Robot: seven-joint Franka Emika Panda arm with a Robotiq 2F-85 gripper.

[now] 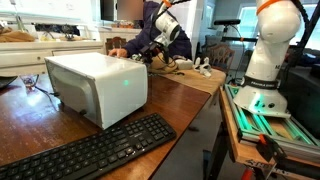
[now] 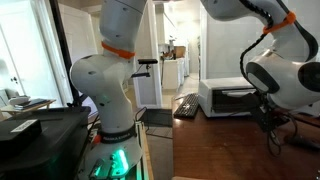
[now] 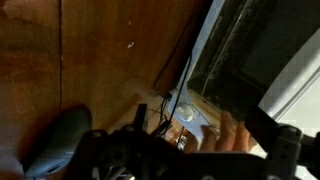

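Observation:
My gripper (image 2: 268, 122) hangs low over the brown table (image 2: 205, 150), in front of the white toaster oven (image 2: 222, 97). In the wrist view, the dark fingers of the gripper stand apart along the lower edge. Nothing is clearly held between them. The toaster oven (image 3: 235, 50) fills the upper right there, its dark front glass showing. Seen from the first exterior view, the toaster oven (image 1: 98, 85) is large and close, and my gripper (image 1: 150, 53) is small behind it.
A black keyboard (image 1: 90, 150) lies beside the oven. A black mouse (image 3: 62, 140) and dark cables share the table. A skin-coloured, hand-like shape (image 3: 232, 135) shows near the oven's front. Bare wood (image 2: 200, 155) lies left of the gripper.

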